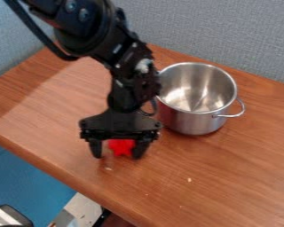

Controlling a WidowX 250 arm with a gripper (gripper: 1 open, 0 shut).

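Note:
My black gripper (117,151) is low over the wooden table, open, with its fingers on either side of a red object (122,147) that is mostly hidden beneath the gripper body. The red object lies on the table near its front left.
A steel pot (197,99) with side handles stands just right of the arm. The table (227,177) is clear at the front right and back left. Its front left edge drops to a blue surface (26,186).

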